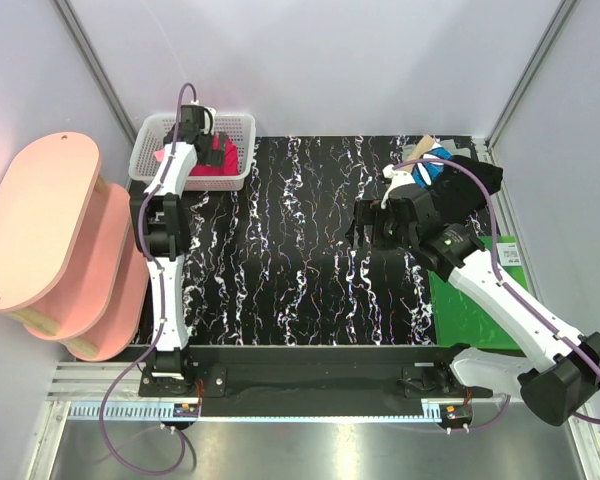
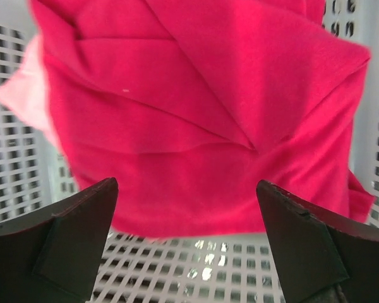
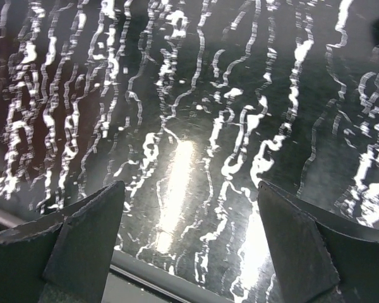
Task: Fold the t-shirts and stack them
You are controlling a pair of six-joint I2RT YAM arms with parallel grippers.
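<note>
Red t-shirts lie crumpled in a white plastic basket at the back left, with a pale pink cloth at one side. Over them hangs my left gripper, open, its two fingers above the red fabric with nothing between them. On the right, my right gripper is open over the black marbled tabletop, empty, as the right wrist view also shows.
A pink tiered shelf stands at the left. Dark, blue and tan items are piled at the back right, near a green board. The middle of the table is clear.
</note>
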